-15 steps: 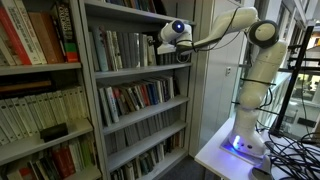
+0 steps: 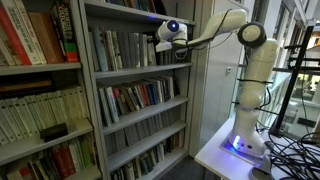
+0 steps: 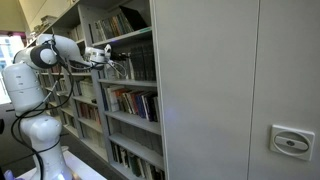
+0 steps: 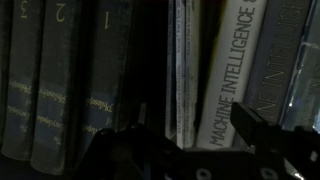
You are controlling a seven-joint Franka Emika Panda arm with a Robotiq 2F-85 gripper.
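In the wrist view, a pale book lettered MACHINE INTELLIGENCE (image 4: 232, 75) stands upright, tilted slightly, among thin pale volumes (image 4: 183, 75) and a dark grey book (image 4: 276, 62). My gripper shows dark at the bottom of that view, its fingers apart in front of the thin volumes and the pale book. Nothing can be seen gripped, though the dim light hides detail around the fingertips. From outside, the gripper (image 2: 153, 42) is up at a high shelf's row of books (image 2: 125, 50).
Dark numbered volumes (image 4: 55, 80) fill the left of the wrist view, with a dark gap beside them. Shelf boards (image 2: 140, 72) lie above and below the row. A white cabinet wall (image 3: 205, 90) stands right of the bookcase.
The arm's wrist has shifted slightly leftward along the high shelf over the last second. The books in exterior view 1 look unmoved.
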